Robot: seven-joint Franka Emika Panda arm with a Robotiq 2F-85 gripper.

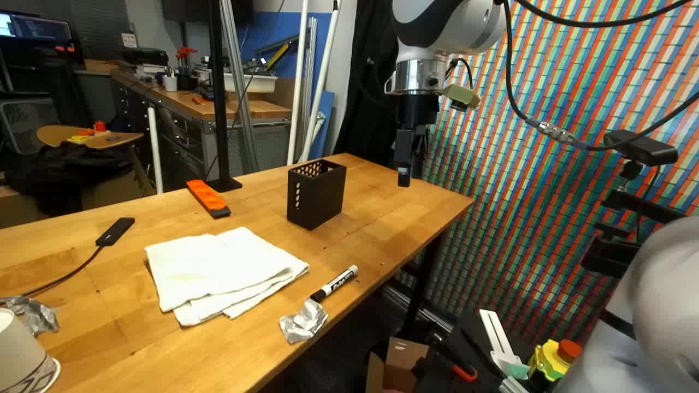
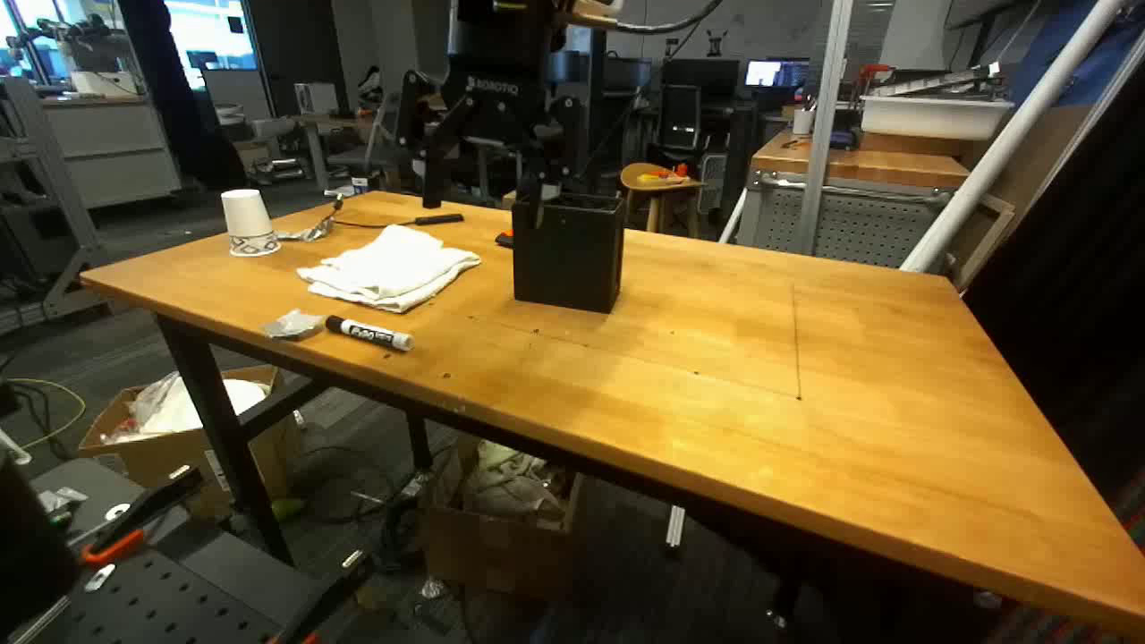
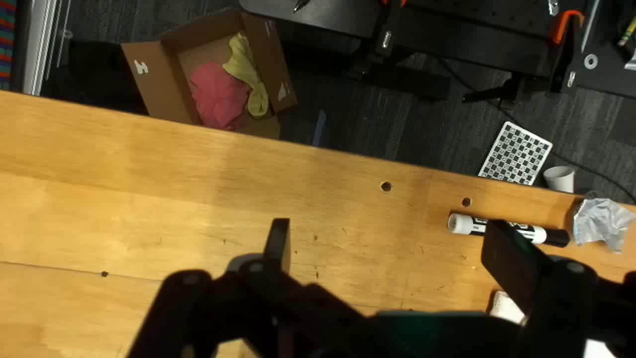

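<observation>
My gripper is open above the wooden table, bare wood showing between its fingers in the wrist view. In exterior view 2 the gripper (image 2: pixel 480 209) hangs in front of the black perforated box (image 2: pixel 569 258). That box (image 1: pixel 316 194) stands upright near the table's middle. A capped black-and-white marker (image 1: pixel 335 283) lies by the near edge, its cap end beside crumpled foil (image 1: pixel 303 321). Part of the marker (image 3: pixel 472 224) is hidden behind a finger in the wrist view. The folded white cloth (image 1: pixel 219 272) lies flat left of the marker.
An orange-and-black object (image 1: pixel 207 197) lies behind the cloth, close to a black post. A paper cup (image 2: pixel 249 222), more foil and a black device (image 2: pixel 437 219) with a cable occupy the far end. The table (image 2: pixel 880 397) is bare beyond the box, towards the other end.
</observation>
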